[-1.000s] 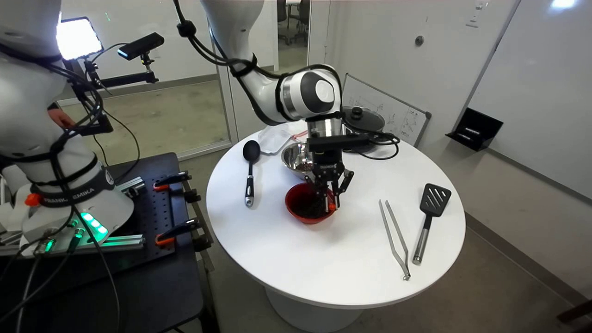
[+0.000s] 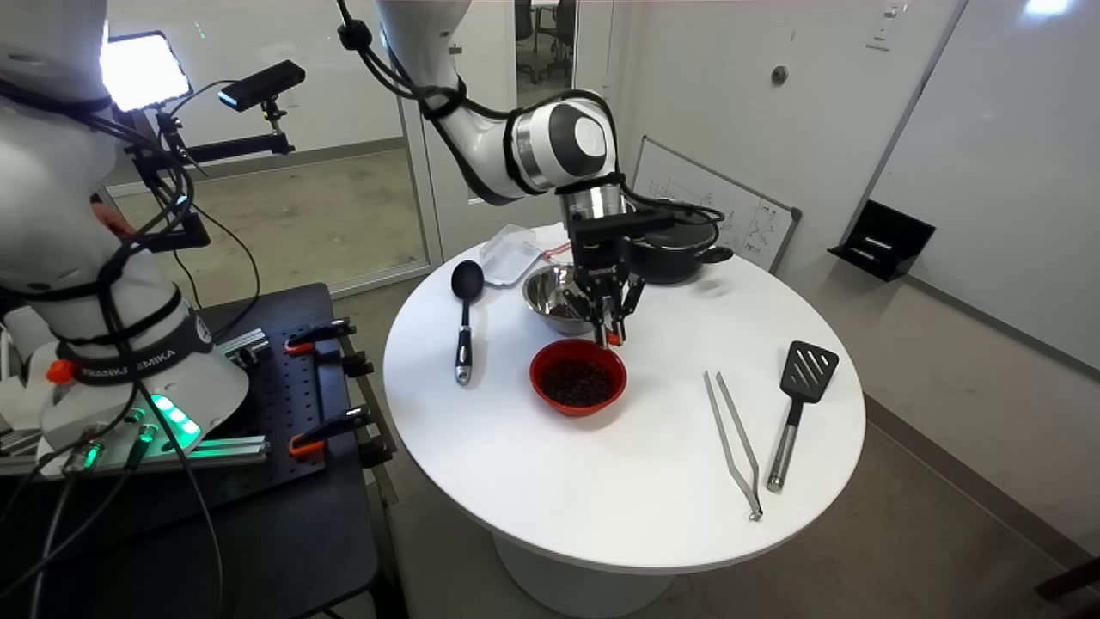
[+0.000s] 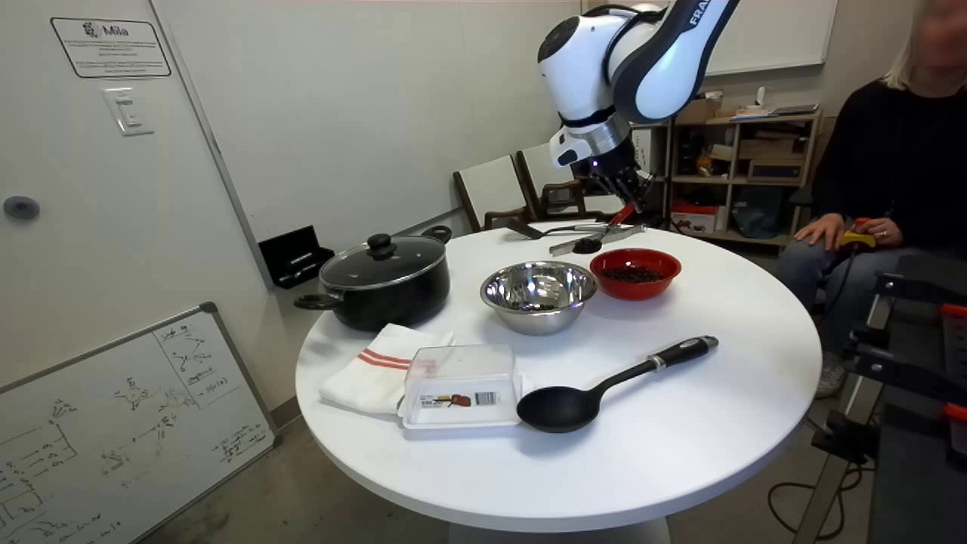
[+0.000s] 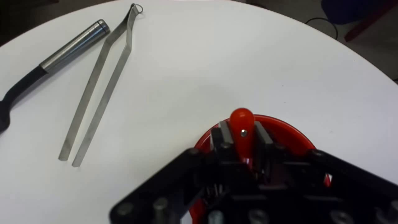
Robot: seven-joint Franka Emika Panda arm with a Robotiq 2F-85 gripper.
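Note:
My gripper [image 2: 610, 332] is shut on the red handle of a spoon [image 3: 622, 214]. In exterior view 2 the spoon's dark head [image 3: 588, 245] shows above the table, behind the steel bowl's rim; its contents are too small to make out. The wrist view shows the rounded red handle end [image 4: 242, 128] between the fingertips, the rest of the spoon being hidden. A red bowl [image 2: 544, 392] with many small dark pieces inside stands just in front of the gripper. Beside it is a shiny steel bowl [image 3: 536, 321].
A lidded black pot [image 3: 390, 290], a striped cloth [image 3: 367, 376], a clear plastic box [image 3: 462, 412] and a black ladle [image 3: 559, 409] lie around the steel bowl. Tongs [image 2: 730, 438] and a slotted spatula [image 2: 807, 373] are on the far side. The table's front is clear.
My gripper has risen and shifted back from the red bowl toward the steel bowl and pot, the red handle still in it. The bowls have not moved.

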